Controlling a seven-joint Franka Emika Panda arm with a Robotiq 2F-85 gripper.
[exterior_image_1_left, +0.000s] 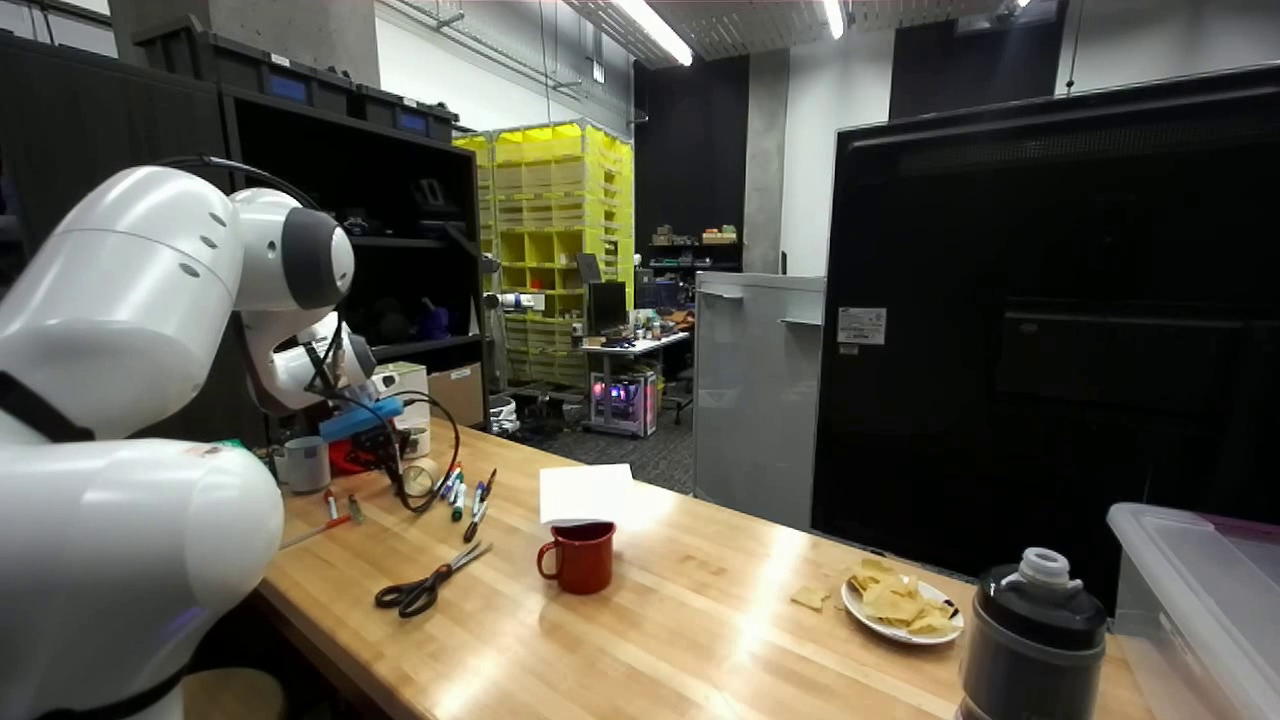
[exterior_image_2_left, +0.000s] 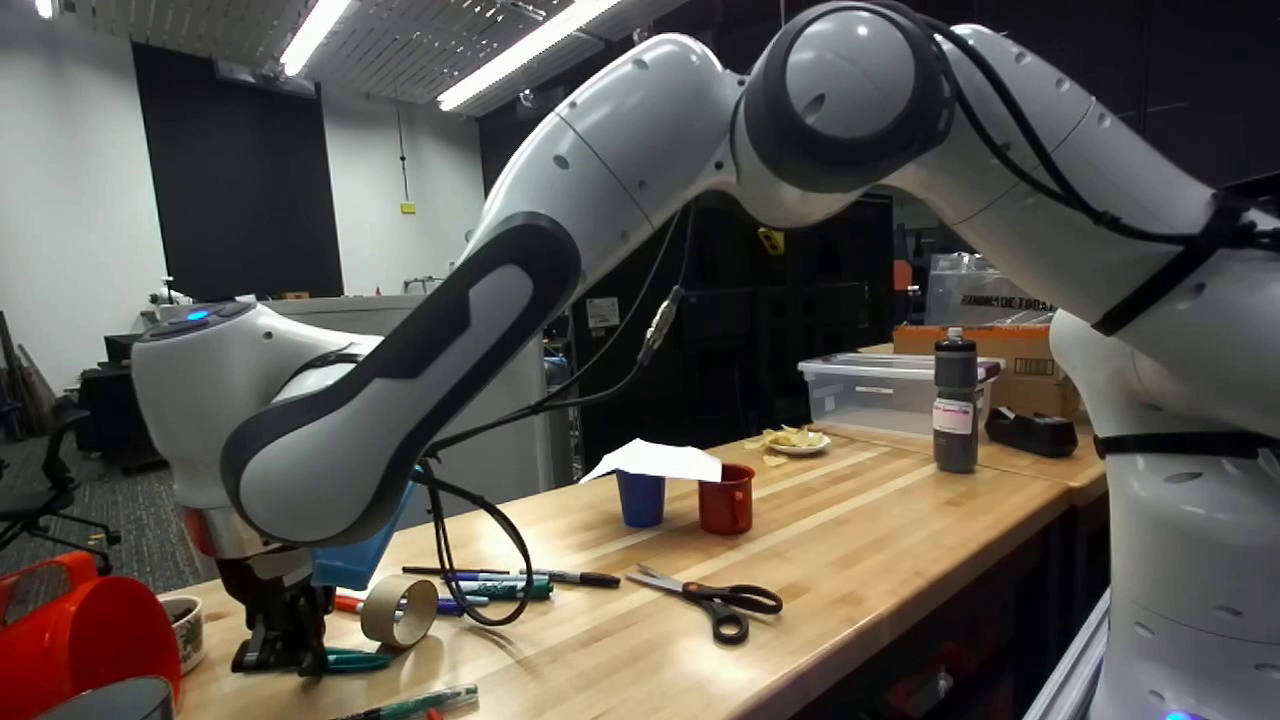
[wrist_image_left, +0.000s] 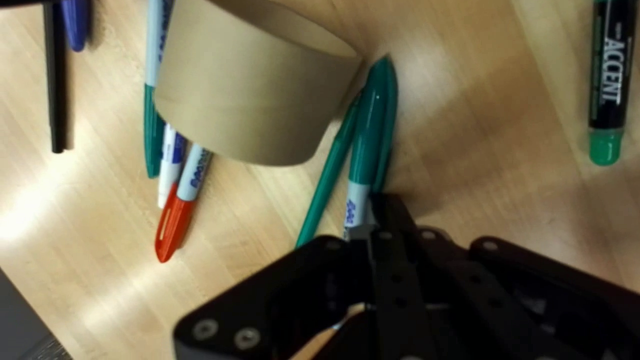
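Observation:
My gripper is shut and low over the table, its fingers together in the wrist view. Just at the fingertips lies a white marker with a teal cap (wrist_image_left: 367, 135); its body runs under or beside the fingers, and nothing clearly shows between them. A thin green pen (wrist_image_left: 330, 174) lies along its left side. Beyond them a cardboard tape roll (wrist_image_left: 240, 90) rests on its side, close to the marker's cap. In the second exterior view the gripper (exterior_image_2_left: 282, 660) points down beside teal caps (exterior_image_2_left: 354, 660) on the table, left of the tape roll (exterior_image_2_left: 399, 610).
A red-capped marker (wrist_image_left: 175, 222) and other pens lie left of the roll; a green Accent marker (wrist_image_left: 610, 78) is at the right. Black scissors (exterior_image_2_left: 720, 596), a red mug (exterior_image_2_left: 726, 498) and a blue cup (exterior_image_2_left: 642, 498) under white paper stand farther off. A red container (exterior_image_2_left: 90, 636) is close by.

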